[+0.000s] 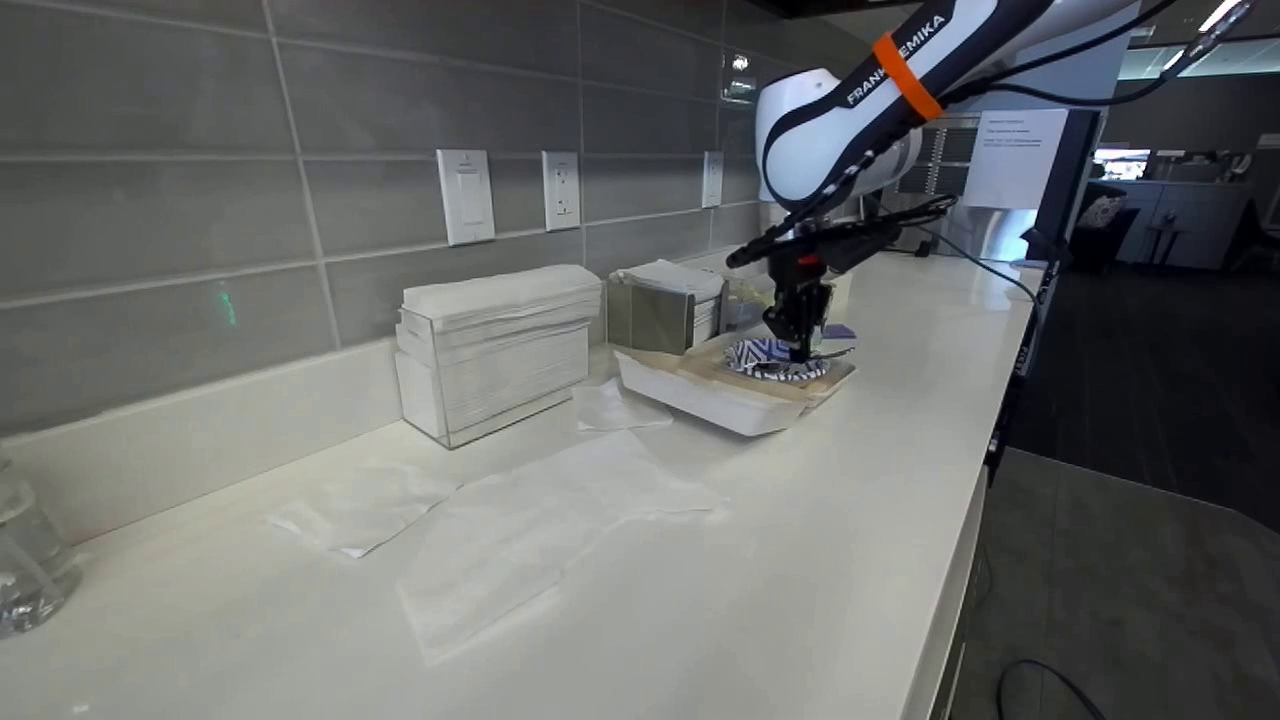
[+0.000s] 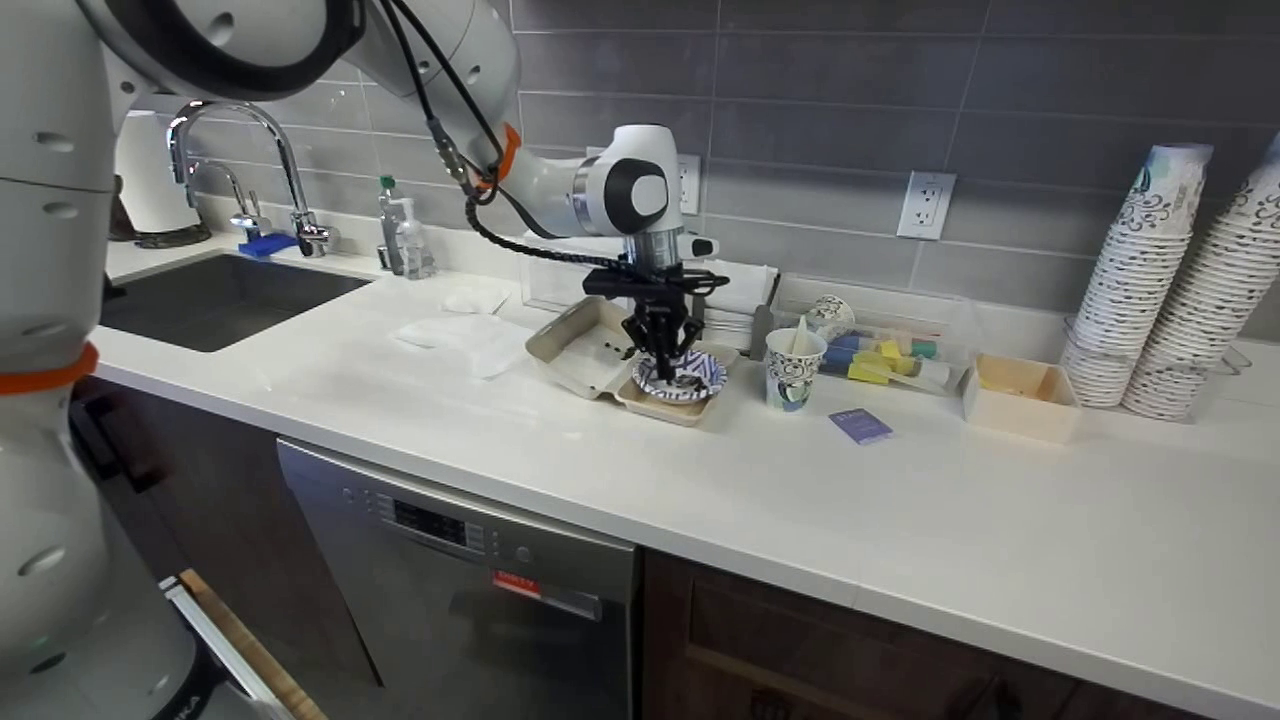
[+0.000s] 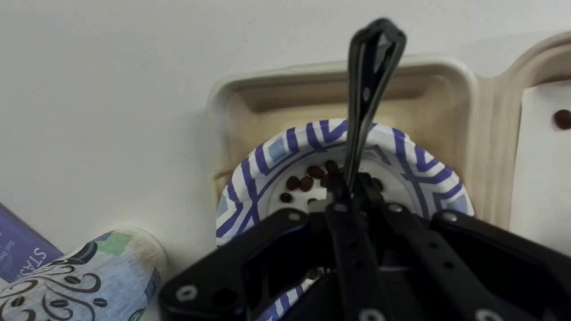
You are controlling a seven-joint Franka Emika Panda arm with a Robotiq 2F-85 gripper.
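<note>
My gripper is shut on a black utensil [image 3: 368,88], whose handle sticks out past the fingers in the wrist view. Its other end is hidden, so I cannot tell which kind it is. Under the fingers lies a paper bowl [image 3: 267,151] with a blue and white pattern, holding several brown beans [image 3: 306,183]. The bowl sits in one half of an open tan takeout box [image 3: 227,93]. In exterior view 1 the box's other half [image 1: 708,400] appears tilted up; exterior view 2 shows dark beans in it.
A patterned paper cup [image 2: 792,382] stands close beside the box, with a purple packet [image 2: 861,425] nearby. Napkin holders [image 1: 504,348] line the wall, and loose napkins [image 1: 540,528] lie on the counter. The front of the counter is clear.
</note>
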